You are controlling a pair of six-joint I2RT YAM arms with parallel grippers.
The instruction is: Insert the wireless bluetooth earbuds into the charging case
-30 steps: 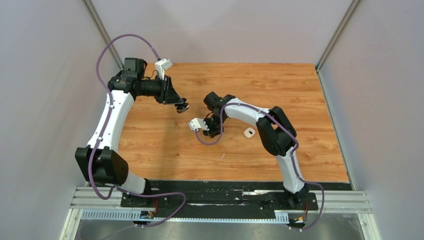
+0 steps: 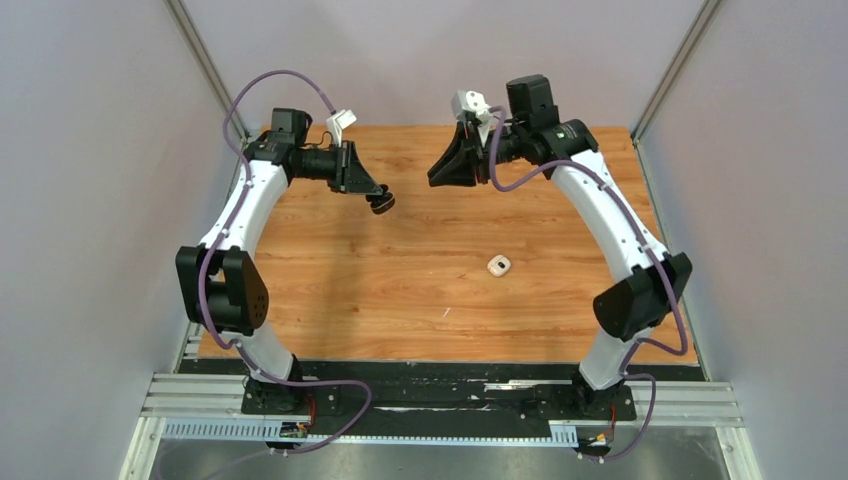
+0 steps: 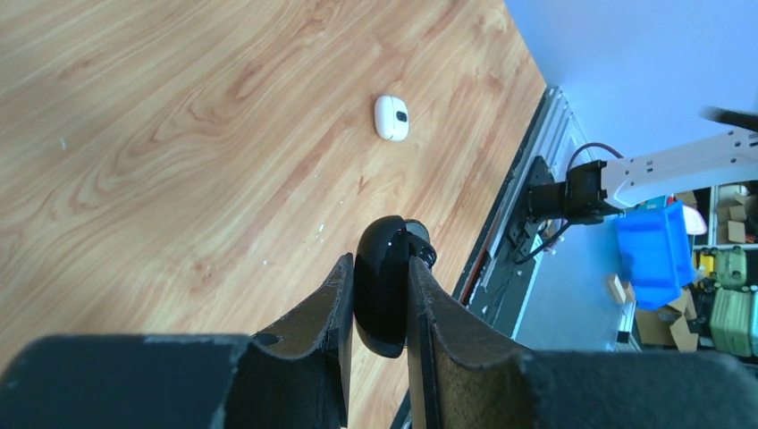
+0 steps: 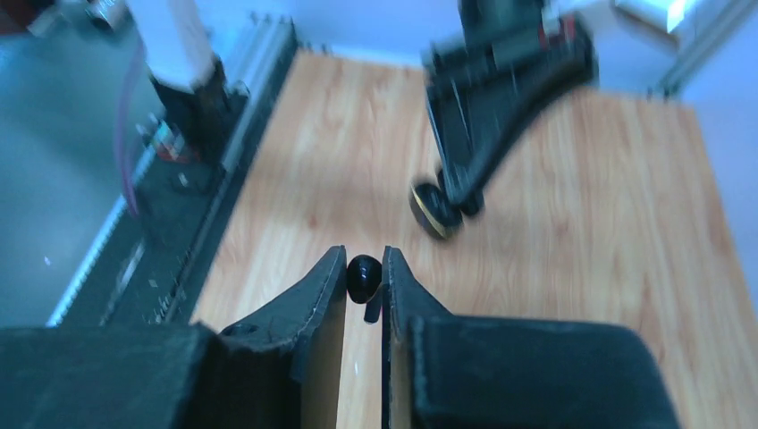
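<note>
My left gripper (image 2: 368, 190) is raised over the upper left of the wooden table, shut on the black charging case (image 2: 380, 202), which in the left wrist view (image 3: 383, 286) sits upright between the fingertips. My right gripper, raised to its right, is shut on a small black earbud (image 4: 363, 277), its stem showing below the fingertips. In the right wrist view the case (image 4: 434, 207) hangs from the blurred left gripper ahead. A small white case-like object (image 2: 498, 265) with a dark spot lies on the table at centre right.
The wooden table (image 2: 350, 300) is mostly bare. Pale walls enclose it at the sides and back, and dark rails run along the front edge. Purple cables loop over both arms.
My right arm has risen from low over the table centre and moved back and right, now level with the left. My left gripper has shifted slightly right and up with the case.
</note>
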